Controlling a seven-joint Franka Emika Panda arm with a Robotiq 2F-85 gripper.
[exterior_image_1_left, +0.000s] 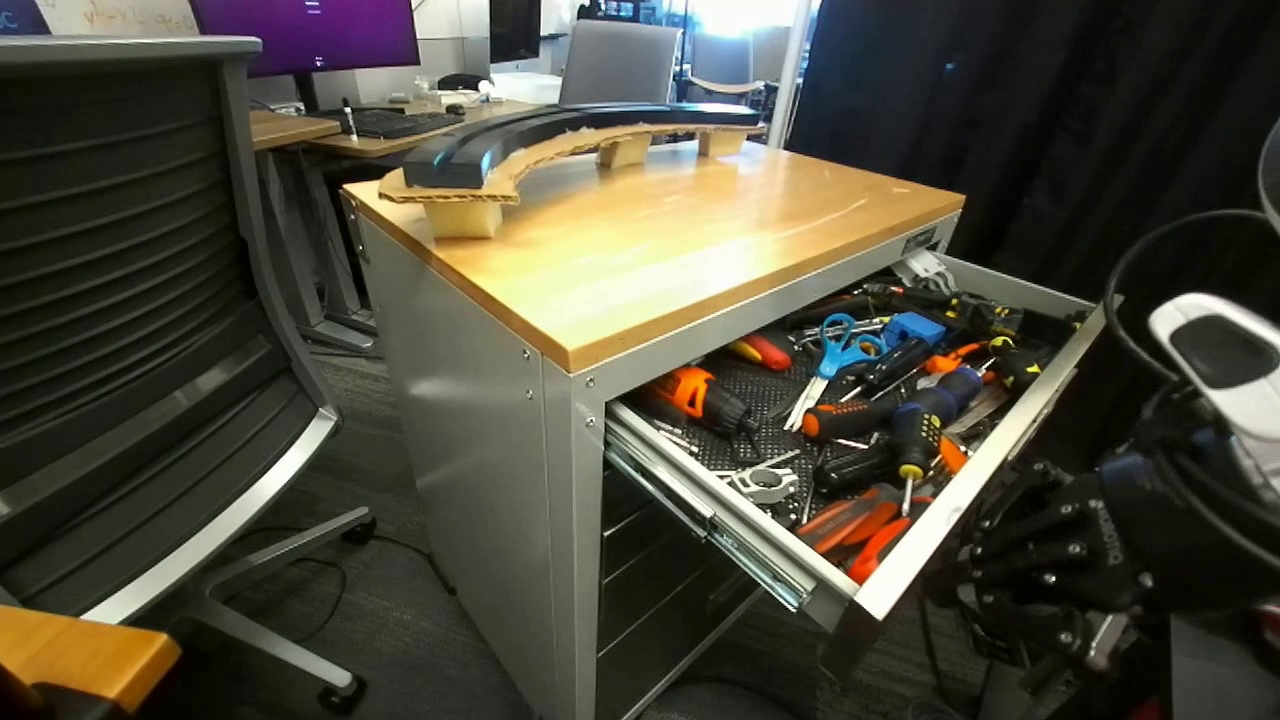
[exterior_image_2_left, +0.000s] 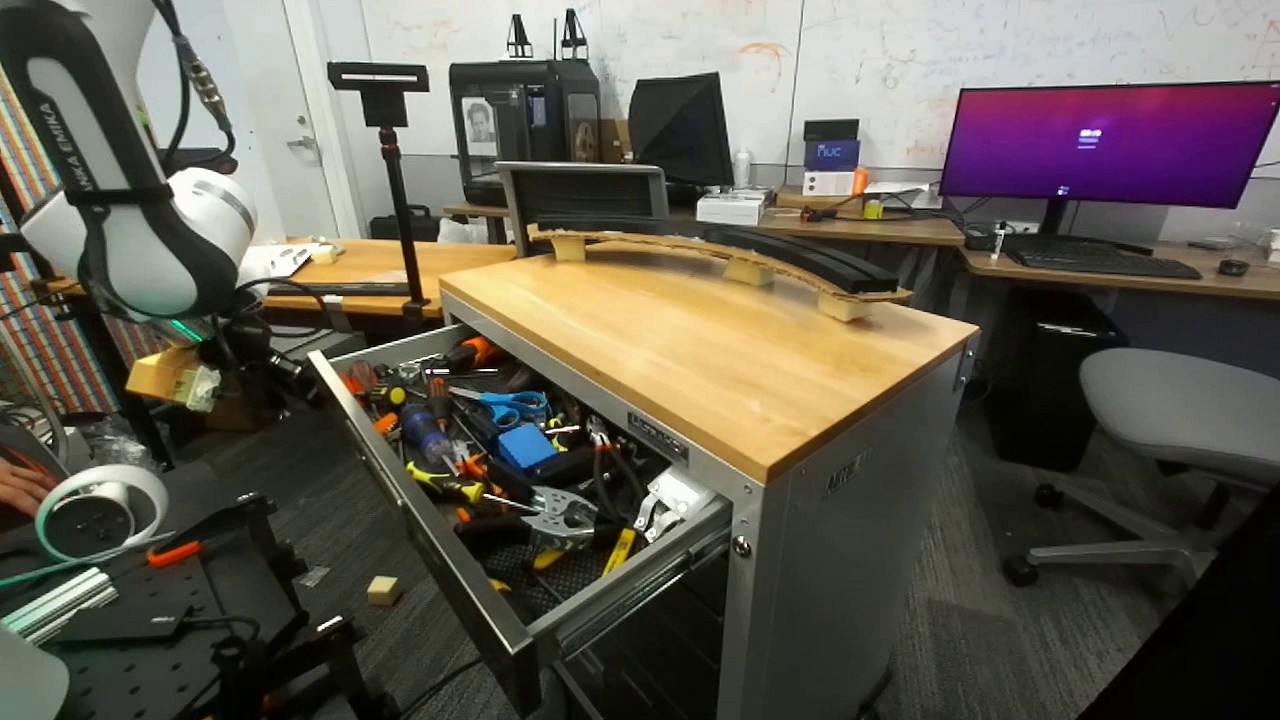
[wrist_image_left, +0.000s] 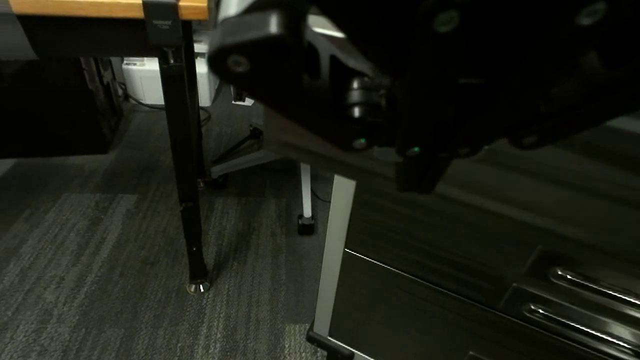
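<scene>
The tool cabinet's top drawer stands pulled out, filled with hand tools. Against the outside of its front panel, or very close to it, is my black gripper; whether they touch cannot be made out. From the other side, the gripper shows at the far end of the drawer front. In the wrist view its dark fingers appear shut, with nothing visible between them. Below them lie the cabinet's closed lower drawer fronts.
On the wooden cabinet top rests a curved black piece on cardboard and blocks. An office chair stands left of the cabinet. A cluttered black cart is across from the drawer. Carpet lies open beside the cabinet.
</scene>
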